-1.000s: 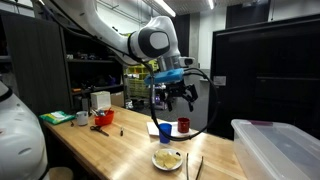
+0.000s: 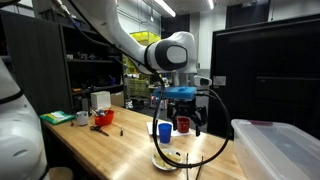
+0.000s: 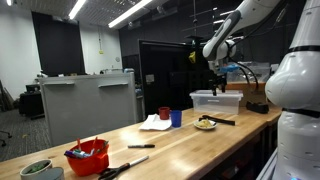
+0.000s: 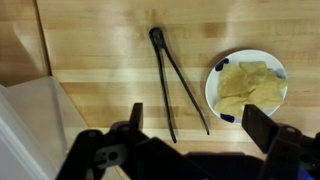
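My gripper is open with nothing between its fingers. In exterior view 1 the gripper (image 2: 185, 127) hangs above the table, over the area of the plate and the black tool. That black tool (image 4: 163, 85), slim and with two long arms joined at one end like tongs, lies flat on the wood below the gripper. To its right in the wrist view is a white plate (image 4: 213, 90) with blue marks on its rim, holding yellowish flat pieces (image 4: 250, 85) that look like chips.
Along one side of the table stands a large translucent bin (image 2: 270, 145). A blue cup (image 2: 165, 131), a red cup (image 2: 183, 124) and a red bowl (image 3: 88, 158) are farther off. Bare wood surrounds the black tool.
The gripper has come down and slightly to the right in exterior view 1. The plate, the cups and the bin stay where they were.
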